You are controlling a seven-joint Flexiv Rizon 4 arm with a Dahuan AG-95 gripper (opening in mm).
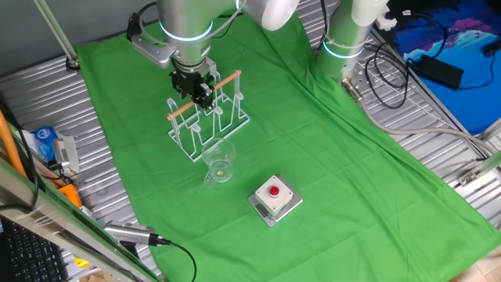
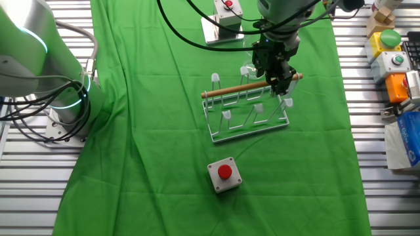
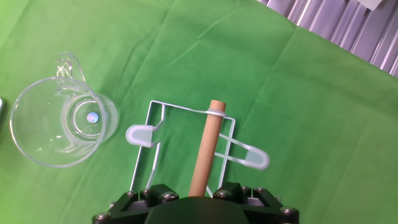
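Observation:
A clear glass mug (image 3: pixel 59 124) stands on the green cloth in front of the white wire rack (image 1: pixel 196 151). Its handle (image 3: pixel 69 65) shows in the wrist view, on the mug's upper side. A wooden bar (image 1: pixel 228 80) runs along the rack's top, with pale-capped prongs (image 3: pixel 256 157) on both sides. My gripper (image 1: pixel 205 102) points down over the rack, close to the bar. Whether it touches the bar cannot be told. In the wrist view only dark knuckles of the gripper show at the bottom edge; the fingertips and the gap between them are hidden.
A red push-button box (image 1: pixel 274 193) on a metal plate sits near the mug. Another red button box (image 2: pixel 224 174) is on the rack's other side. Dark cables (image 2: pixel 197 44) hang by the arm. Much of the green cloth (image 1: pixel 376 211) is bare.

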